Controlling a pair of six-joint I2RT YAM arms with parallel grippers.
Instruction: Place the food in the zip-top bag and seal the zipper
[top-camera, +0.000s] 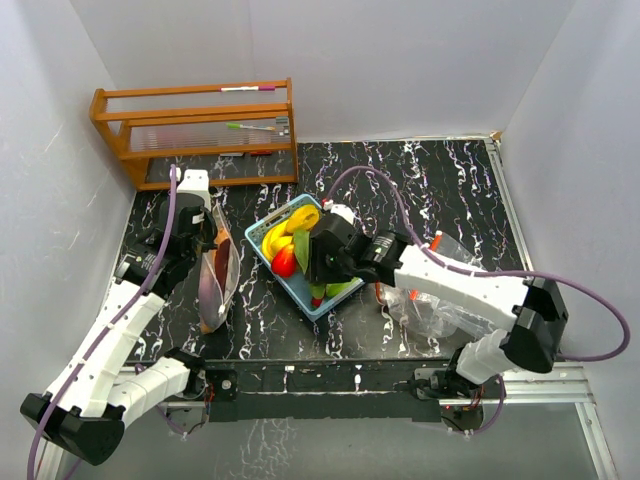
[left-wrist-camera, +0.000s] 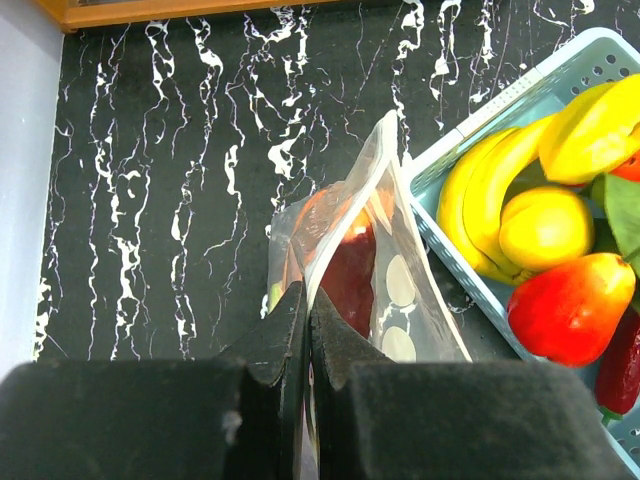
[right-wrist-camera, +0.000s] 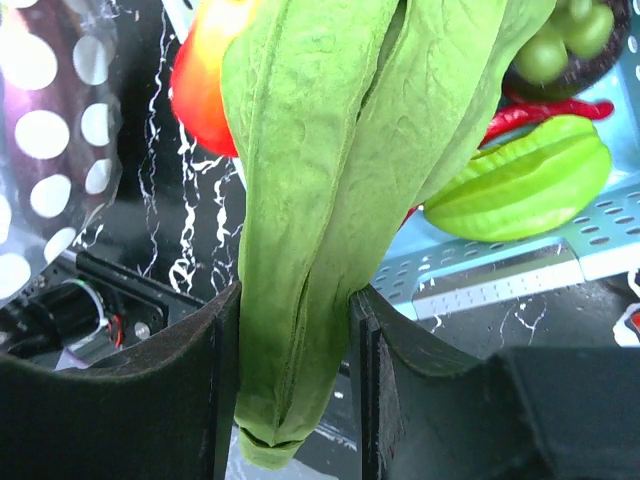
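Observation:
My left gripper is shut on the thin rim of a clear zip bag, holding its mouth up. Inside that bag a dark red item shows. A long green leafy vegetable is pinched between the fingers of my right gripper, raised over the blue basket. Under it in the basket lie bananas, a yellow round fruit, a red-yellow fruit, a red pepper and a green star fruit.
Right of the basket lies another clear bag with orange items in it, under the right arm. A wooden rack stands at the back left. Bare black marbled table shows at the back right.

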